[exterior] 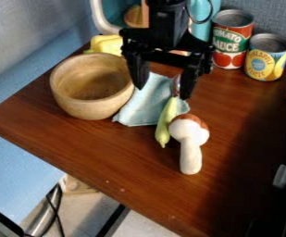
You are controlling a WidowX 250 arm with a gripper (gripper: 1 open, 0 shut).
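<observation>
My black gripper (pixel 163 83) hangs open above the light-blue cloth (pixel 143 106), right of the wooden bowl (pixel 90 102). Its right finger is over the metal bowl end of a spoon, which is partly hidden. A pale green banana-like object (pixel 167 122) lies on the cloth's right edge, beside a toy mushroom (pixel 191 148) with a brown-and-white cap.
A tomato sauce can (pixel 230 42) and a yellow-labelled can (pixel 267 59) stand at the back right. A yellow item (pixel 105 46) sits behind the bowl. The wooden table (pixel 108 167) is clear at the front left.
</observation>
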